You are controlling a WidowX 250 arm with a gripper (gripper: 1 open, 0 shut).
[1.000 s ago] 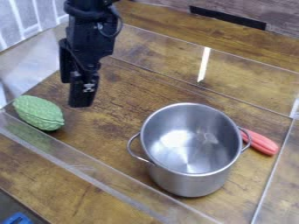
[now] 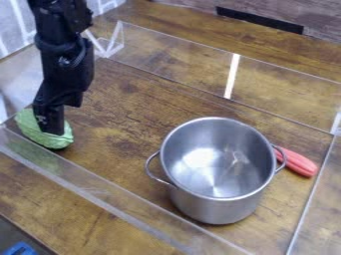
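A green ridged vegetable-like object (image 2: 48,140) lies at the left of the wooden table. My black gripper (image 2: 54,120) is lowered over it, its open fingers reaching down at the object and partly hiding its top. Whether they touch it I cannot tell. A steel pot (image 2: 216,169) with two handles stands at the centre right.
A red-handled item (image 2: 298,163) lies right of the pot, partly hidden by it. Clear low panels border the work area. The middle and back of the table (image 2: 160,100) are bare.
My gripper has moved left and down from above the middle-left of the table onto the green object. The pot has stayed in place.
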